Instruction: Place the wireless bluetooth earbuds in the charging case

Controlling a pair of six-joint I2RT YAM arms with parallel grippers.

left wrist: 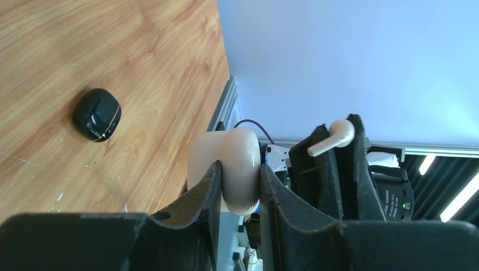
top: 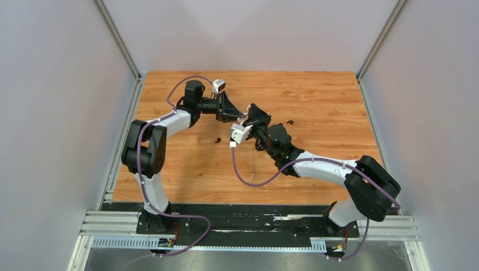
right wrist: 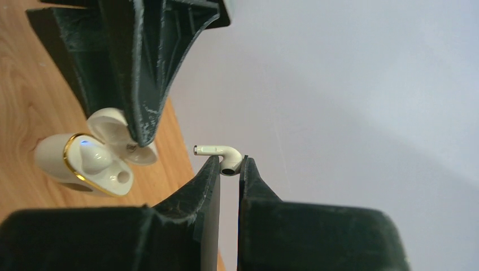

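Observation:
My left gripper is shut on the white charging case, whose lid (right wrist: 121, 132) is open in the right wrist view, showing the gold-rimmed base (right wrist: 85, 164) and its wells. My right gripper is shut on a white earbud, held stem sideways to the right of the case and apart from it; it also shows in the left wrist view (left wrist: 333, 138). In the top view both grippers meet near the middle of the table.
A black rounded object (left wrist: 96, 116) lies on the wooden table (top: 322, 107) below. Small dark bits (top: 218, 140) lie left and right of it. The table is otherwise clear.

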